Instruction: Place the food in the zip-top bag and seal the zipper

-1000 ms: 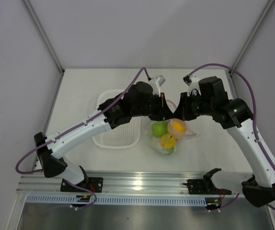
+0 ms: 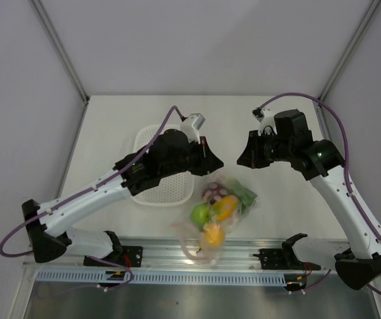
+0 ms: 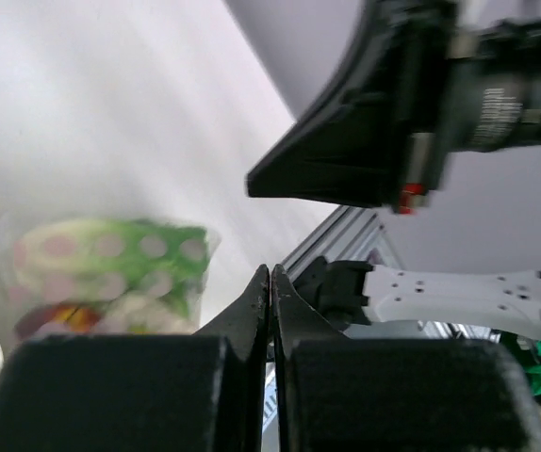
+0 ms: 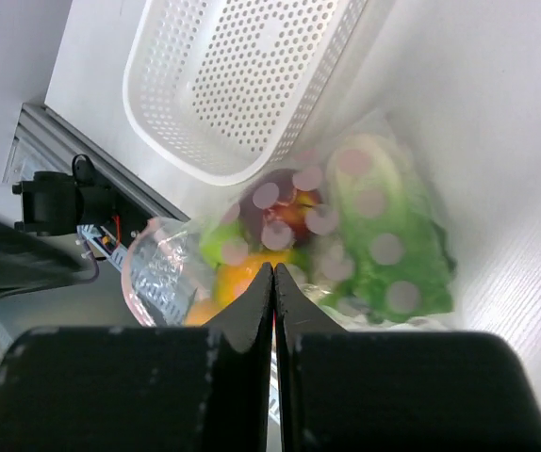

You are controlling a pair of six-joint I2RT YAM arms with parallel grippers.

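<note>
The zip top bag [image 2: 217, 212] lies slumped on the table with food inside: a green fruit [image 2: 200, 214], orange and yellow pieces [image 2: 214, 236], something dark red [image 4: 289, 212] and leafy greens [image 4: 393, 245]. Its open-looking end droops over the table's front edge. Above and behind it, my left gripper [image 2: 209, 166] and right gripper [image 2: 249, 161] hang apart, both shut, with nothing seen between their fingers.
A white perforated basket [image 2: 157, 193] sits left of the bag, partly under the left arm. The table [image 2: 290, 206] is clear to the right. Its front edge and metal rail run below the bag.
My left gripper has moved left, away from the right one. The bag, previously upright beneath both grippers, has slumped toward the front edge and spread out, its food with it.
</note>
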